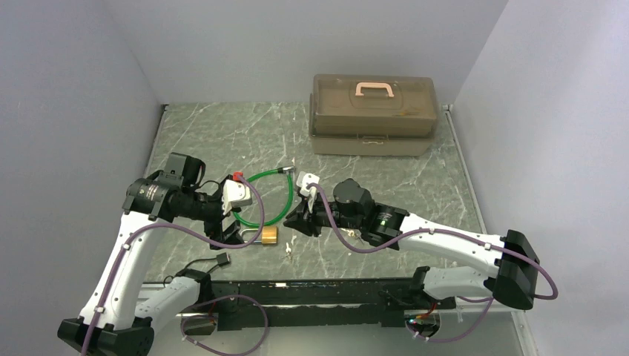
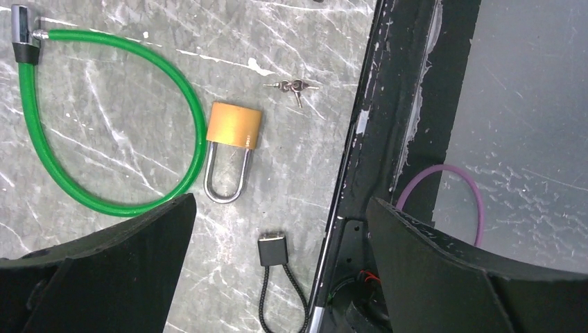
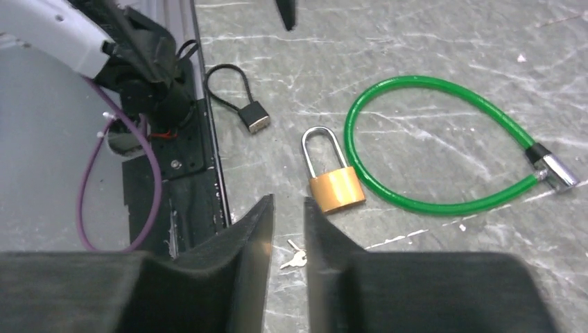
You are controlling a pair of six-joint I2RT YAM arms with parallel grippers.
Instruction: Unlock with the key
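Note:
A brass padlock (image 1: 269, 234) (image 2: 234, 125) (image 3: 336, 189) lies flat, shackle closed. Small keys (image 1: 288, 251) (image 2: 295, 87) (image 3: 297, 259) lie beside it on the marble surface. My left gripper (image 1: 225, 231) hangs open above the padlock's left side, nothing between its fingers. My right gripper (image 1: 292, 219) is raised to the right of the padlock, fingers slightly apart and blurred, with the keys below them.
A green cable lock (image 2: 104, 207) lies behind the padlock, a small black cable lock (image 2: 272, 250) to the left. A brown toolbox (image 1: 374, 111) stands at the back right. The right middle is fairly clear.

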